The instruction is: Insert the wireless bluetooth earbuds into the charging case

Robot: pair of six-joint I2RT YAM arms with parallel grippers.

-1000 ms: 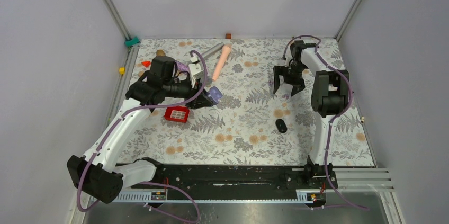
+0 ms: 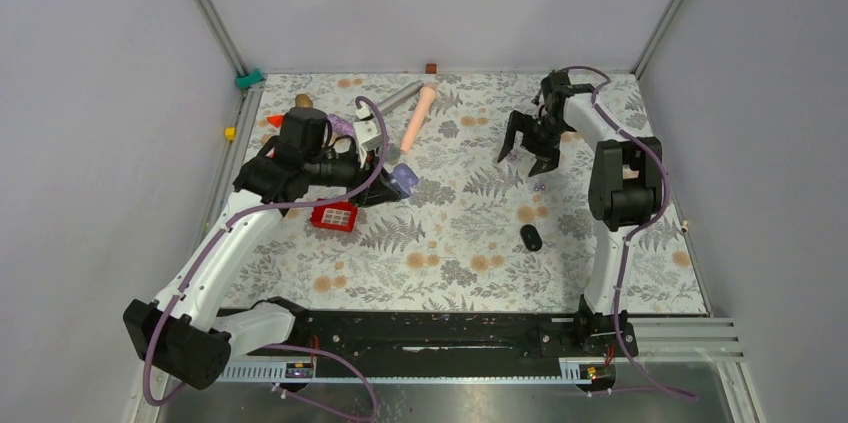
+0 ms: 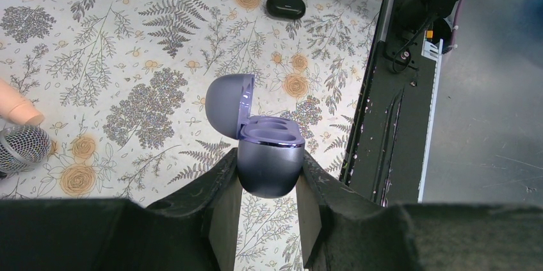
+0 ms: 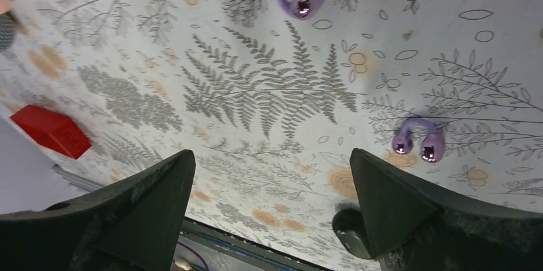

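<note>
In the left wrist view my left gripper is shut on the purple charging case; its lid stands open and hollow slots show inside. From above, the case hangs over the left half of the cloth. Two purple clip-shaped earbuds lie on the cloth: one earbud near the top of the right wrist view, the other earbud lower and to the right. My right gripper is open above the cloth close to both, with nothing between its wide-spread fingers.
A black mouse-like object lies in front of the right gripper. Near the left arm are a red calculator-like box, a microphone, a separate peach stick and a grey tube. The cloth's middle is clear.
The right arm's gripper now stands slightly farther left and farther back than a second ago. The left arm and case have hardly moved.
</note>
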